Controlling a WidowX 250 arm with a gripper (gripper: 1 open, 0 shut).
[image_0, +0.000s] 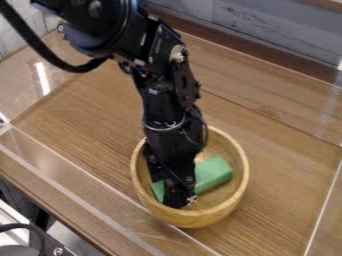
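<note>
A yellow-tan bowl rests on the wooden table, near the front middle of the camera view. In it lies a green block. My gripper reaches down into the bowl from above, its black body covering the left part of the block. The fingertips are down at the block, shut with it apparently between them, though the dark gripper hides most of the contact.
The wooden table is clear to the right and behind the bowl. A pale wall runs along the back. A black cable lies at the lower left, beside the table's edge.
</note>
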